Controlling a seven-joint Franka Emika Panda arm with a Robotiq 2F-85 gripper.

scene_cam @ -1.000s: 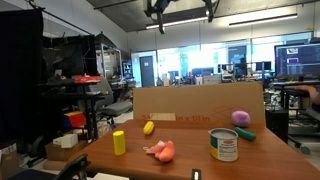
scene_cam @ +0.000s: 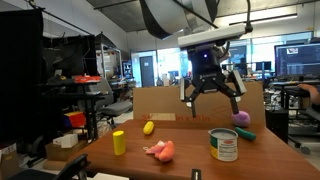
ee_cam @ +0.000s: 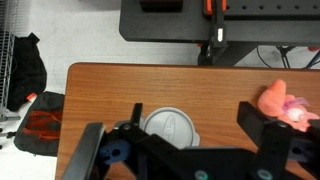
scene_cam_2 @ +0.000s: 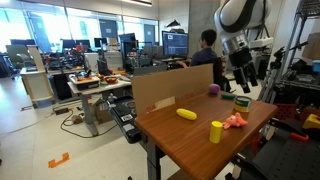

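Observation:
My gripper (scene_cam: 212,104) hangs open above the table, its two fingers spread apart and pointing down. Below and slightly right of it in exterior view 1 stands an upright can (scene_cam: 223,147) with a pale label. In the wrist view the can's round light lid (ee_cam: 172,125) lies between the spread fingers, with nothing held. A pink-red toy (scene_cam: 161,151) rests on the table left of the can. Towards the left edge stands a yellow cylinder (scene_cam: 119,143), and behind it lies a yellow rounded object (scene_cam: 149,128).
A purple object (scene_cam: 241,118) and a green one (scene_cam: 245,133) sit towards the back right of the wooden table (scene_cam_2: 182,145). A cardboard panel (scene_cam_2: 172,88) stands along the back edge. Bare tabletop shows left of the can in the wrist view.
The arm has come down a long way from near the top of exterior view 1, ending just above the can and slightly left. The objects on the table have not moved.

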